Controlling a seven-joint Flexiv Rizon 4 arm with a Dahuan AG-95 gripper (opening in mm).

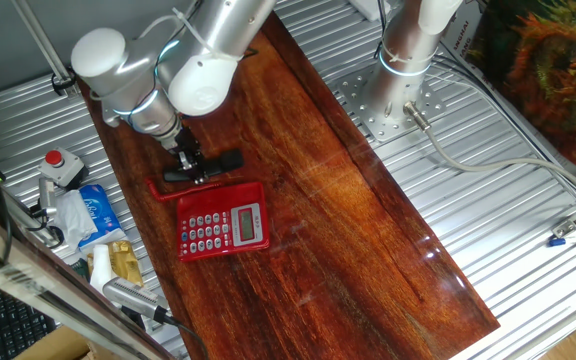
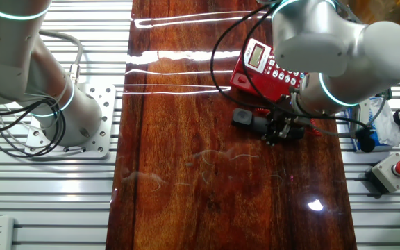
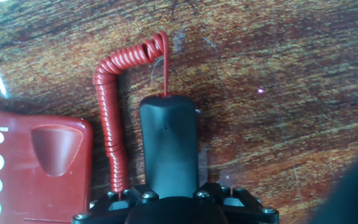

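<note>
A red desk telephone [image 1: 222,222] with grey keys and a small display lies on the wooden table. Beside it is its black handset [image 3: 169,140], joined to a coiled red cord [image 3: 109,112]. My gripper is down at the handset's middle, one finger on each side of it. In exterior view 1 the handset sticks out past the gripper on both sides. The fingers look close against the handset, but whether they press on it does not show. The handset appears low, at or just above the tabletop; exterior view 2 partly hides the spot behind the arm and cables.
My arm's base [image 1: 393,100] stands on the slatted metal surface across the wooden table [image 1: 368,240]. An emergency-stop button [image 1: 56,160] and a blue-white tissue pack [image 1: 96,212] lie off the table's near edge. Much of the tabletop is bare.
</note>
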